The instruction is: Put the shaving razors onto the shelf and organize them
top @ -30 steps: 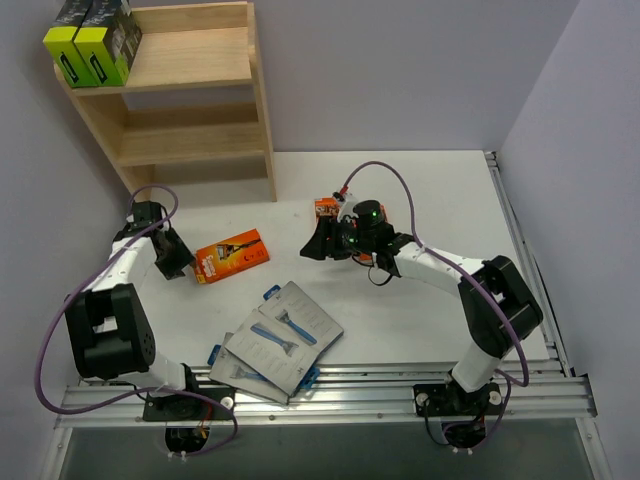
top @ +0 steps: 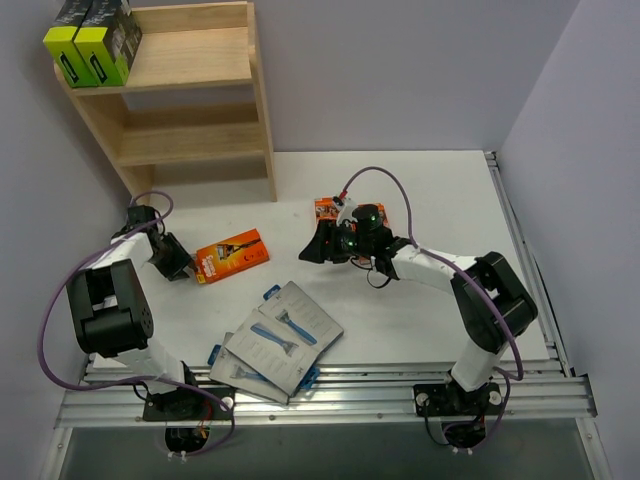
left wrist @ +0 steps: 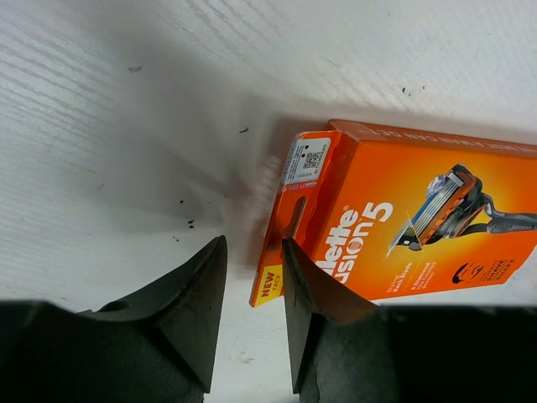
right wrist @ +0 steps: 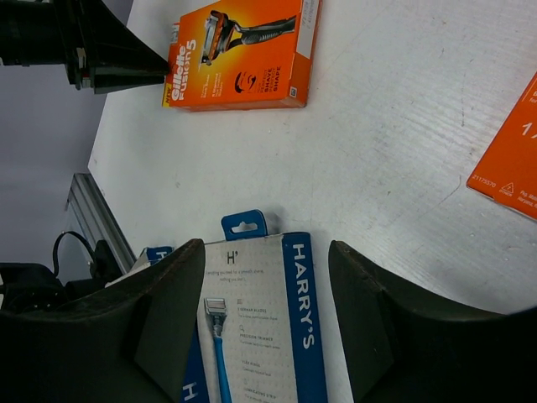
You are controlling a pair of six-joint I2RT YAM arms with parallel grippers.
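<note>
An orange Gillette razor box (top: 231,257) lies flat on the white table below the shelf (top: 190,135). At its left end is my left gripper (top: 188,273), fingers open; in the left wrist view one fingertip (left wrist: 289,252) overlaps the near corner of the box (left wrist: 436,222), and whether it touches cannot be told. My right gripper (top: 310,255) hovers over the middle of the table, its fingers apart and empty in the right wrist view. Partly hidden beneath the right arm is a second orange box (top: 326,208). Harry's razor packs (top: 285,335) lie overlapping at the front.
Two green-and-black boxes (top: 95,45) stand on the shelf's top level at the left; the level below looks empty. Clear table surface (top: 450,195) extends at the right. A metal rail (top: 330,375) runs along the front edge.
Over the last second my left arm has come down and slightly toward the back at the box's left end. The right arm has shifted very slightly. The boxes have stayed put.
</note>
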